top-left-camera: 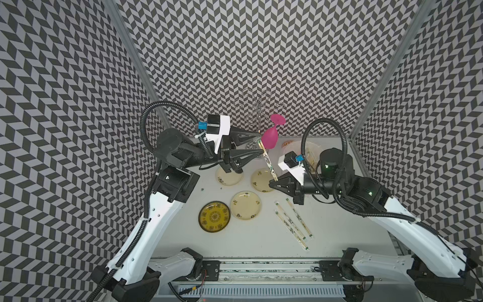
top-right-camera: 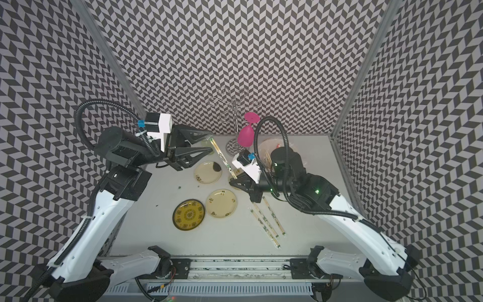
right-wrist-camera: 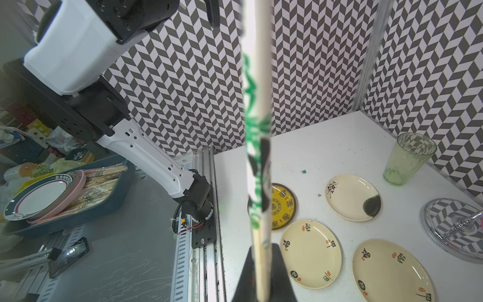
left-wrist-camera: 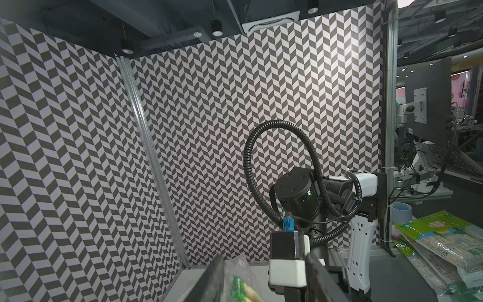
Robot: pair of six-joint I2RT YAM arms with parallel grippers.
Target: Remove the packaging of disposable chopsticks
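Note:
A wrapped pair of chopsticks stands steeply in mid-air above the plates. My right gripper is shut on its lower end, which fills the middle of the right wrist view. My left gripper is at the upper end, its fingers part open on either side of it; in the left wrist view clear plastic with a green end shows between the blurred fingers. Three more wrapped chopstick packets lie on the table at the front right.
Several cream plates and a yellow plate lie on the table. A metal stand with a pink item is at the back. A green glass and a pale bin stand near the back edge.

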